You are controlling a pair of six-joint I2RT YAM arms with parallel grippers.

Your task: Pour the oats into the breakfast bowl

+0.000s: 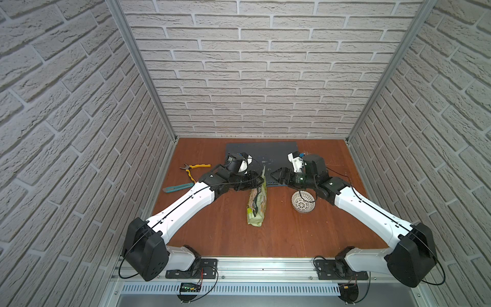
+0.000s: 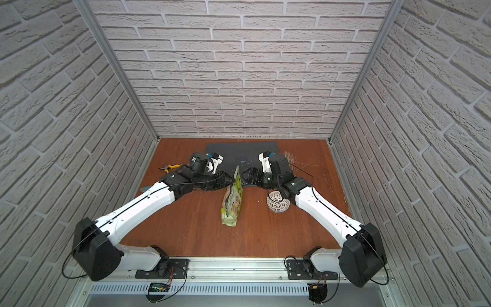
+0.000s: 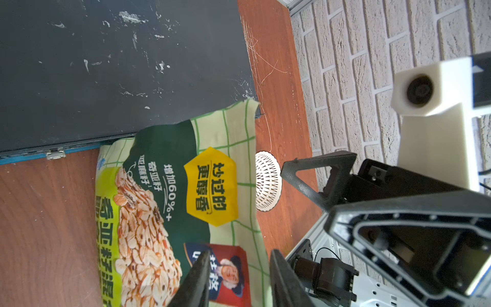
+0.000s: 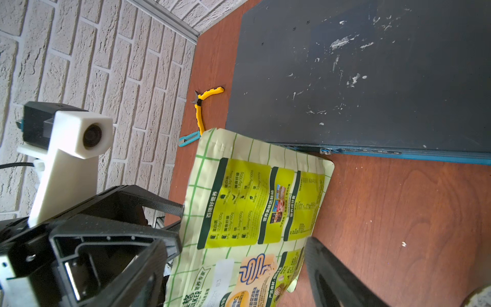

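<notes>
A tall green-and-cream oats bag (image 1: 257,204) stands upright near the middle of the table. Its printed front (image 3: 168,204) fills much of the left wrist view, and its back panel (image 4: 255,204) shows in the right wrist view. My left gripper (image 1: 257,180) is at the bag's upper left side, its fingers (image 3: 200,281) apart; whether they touch the bag is unclear. On the other side, my right gripper (image 1: 280,175) points toward the bag top, a small gap away, with parted fingers (image 4: 327,271) and nothing held. The white patterned bowl (image 1: 303,202) sits right of the bag.
Behind the bag lies a dark flat panel (image 1: 276,153). Yellow-handled pliers (image 1: 198,166) and a teal tool (image 1: 178,187) rest at the left. The front of the table (image 1: 286,238) is clear.
</notes>
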